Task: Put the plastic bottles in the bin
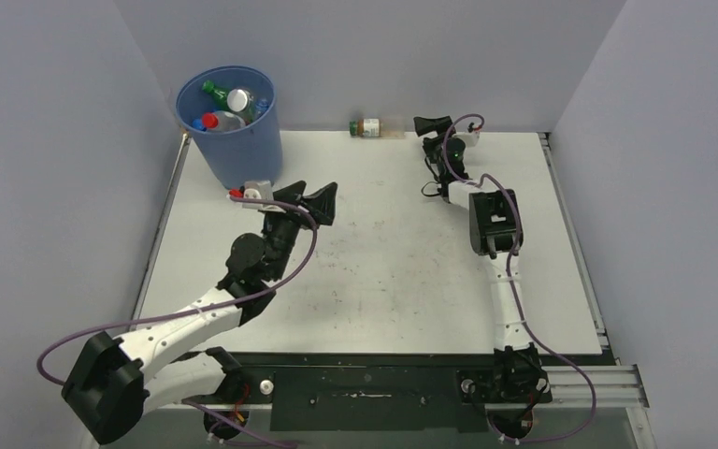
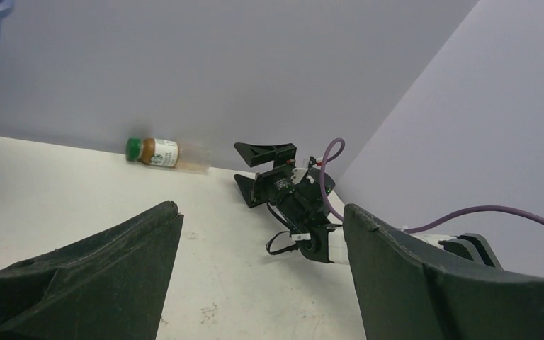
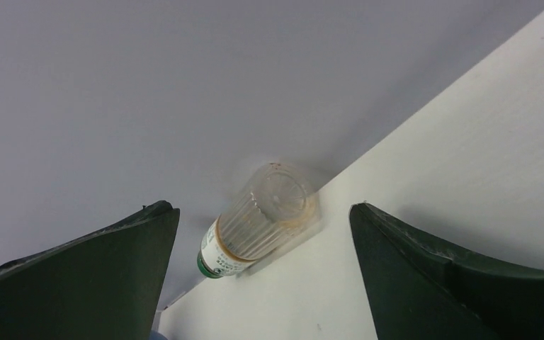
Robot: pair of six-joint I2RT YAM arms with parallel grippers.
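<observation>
A clear plastic bottle with a green cap and brown-and-white label (image 1: 370, 128) (image 2: 159, 152) (image 3: 255, 219) lies on its side along the back wall. My right gripper (image 1: 421, 132) is just right of it, open, the bottle seen beyond its fingers. My left gripper (image 1: 318, 195) hangs over the left-middle of the table with its fingers apart and nothing between them. The blue bin (image 1: 243, 159) at the back left holds several bottles.
The white table (image 1: 383, 262) is clear in its middle. Walls stand at the back and both sides; the bin occupies the back left corner.
</observation>
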